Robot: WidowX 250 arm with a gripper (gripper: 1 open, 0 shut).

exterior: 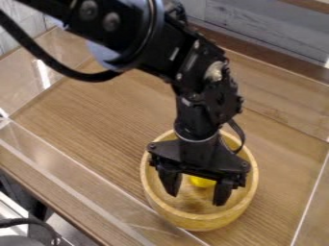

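Note:
The black robot gripper (197, 187) hangs down into a round wooden bowl (197, 219) at the lower middle of the camera view. Its two fingers stand apart, open, inside the bowl. Between and behind them a small yellow object (201, 182) is partly visible, mostly hidden by the gripper; I cannot tell whether it touches the fingers.
The wooden table (87, 129) is clear to the left of the bowl and behind it. A low wall runs along the back, and the table's edge with dark space and a cable lies at the lower left.

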